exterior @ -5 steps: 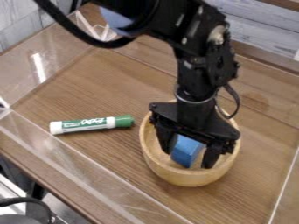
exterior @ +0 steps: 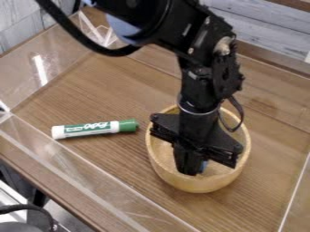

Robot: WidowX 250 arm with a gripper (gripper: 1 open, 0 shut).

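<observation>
A black gripper [exterior: 191,154] reaches down into a light wooden bowl [exterior: 194,181], its lower part inside the rim. The fingers are shut as far as can be seen; a blue block, mostly hidden behind them, shows only as a small patch low in the bowl. Whether anything is between the fingertips is not clear. A green and white marker [exterior: 94,129] lies on the table left of the bowl.
The wooden table [exterior: 85,172] is clear around the bowl and marker. Clear edging runs along the left, and a pale plank wall stands behind at the top right.
The gripper has drawn its fingers together and shifted slightly toward the bowl's front left, now covering most of the blue block that showed plainly earlier.
</observation>
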